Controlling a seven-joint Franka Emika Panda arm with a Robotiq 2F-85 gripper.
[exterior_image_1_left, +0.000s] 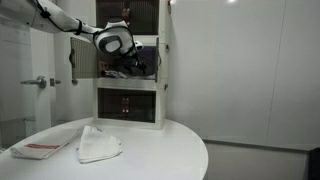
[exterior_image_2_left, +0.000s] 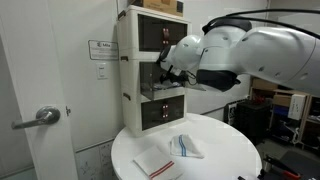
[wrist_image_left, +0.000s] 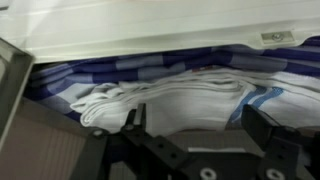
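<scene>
My gripper is open, its two dark fingers apart in the wrist view. Beyond them lies a folded white cloth with a blue stripe towards its right end. A dark blue checked cloth is behind and under it, both inside the cabinet's middle compartment. Exterior view 1 has the gripper at the front of that compartment; whether the fingers touch any cloth cannot be told. Two more white cloths lie on the round table: one with red marking, the other a folded cloth with blue stripes.
The tall white cabinet stands behind the table, with dark doors below the open compartment. A pale shelf edge crosses the top of the wrist view. Free room shows on the right of the table.
</scene>
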